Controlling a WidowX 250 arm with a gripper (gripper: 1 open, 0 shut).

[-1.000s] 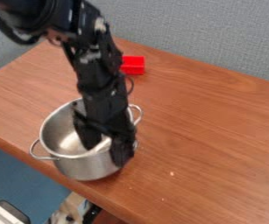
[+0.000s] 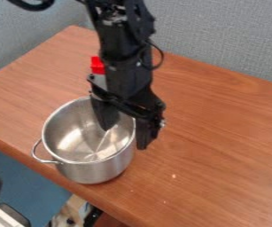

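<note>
A steel pot with side handles stands near the front left edge of the table. My black gripper is over the back right part of the pot, partly hiding its rim; its fingers are hard to make out against the dark body. A red object lies farther back on the table, mostly hidden behind my arm.
The wooden table is clear to the right and at the back left. A grey padded wall stands behind it. The table's front left edge runs just past the pot.
My arm has risen from down in the pot and shifted slightly right, now covering much of the red object. The pot looks unmoved.
</note>
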